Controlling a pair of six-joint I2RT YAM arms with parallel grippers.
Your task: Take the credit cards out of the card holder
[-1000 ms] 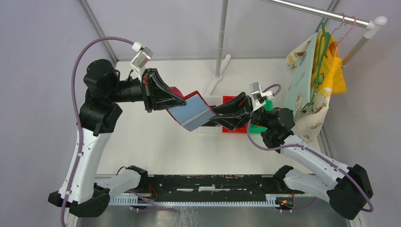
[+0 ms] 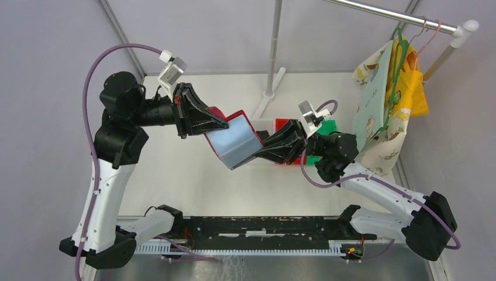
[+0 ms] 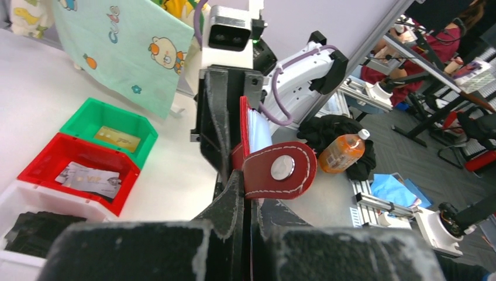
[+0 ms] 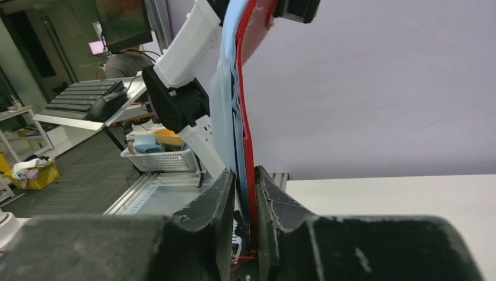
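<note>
The card holder (image 2: 234, 140), red leather with pale blue inner sleeves and a snap strap (image 3: 278, 171), hangs in the air between both grippers. My left gripper (image 2: 225, 124) is shut on its strap end. My right gripper (image 2: 260, 151) is at the holder's lower right; in the right wrist view the red cover (image 4: 248, 152) and blue sleeves (image 4: 225, 117) run down between its fingertips, but whether these are closed on it I cannot tell. No separate card is visible in the holder.
Below are a green bin (image 3: 82, 123) with a gold card, a red bin (image 3: 47, 158) with cards, and a white bin (image 3: 88, 211) with dark items. Clothes (image 2: 380, 105) hang at the right. The table's front is clear.
My right gripper has moved toward the front, left and slightly up at the holder's lower edge; the holder's lower part has shifted slightly toward the front. The left gripper is nearly still.
</note>
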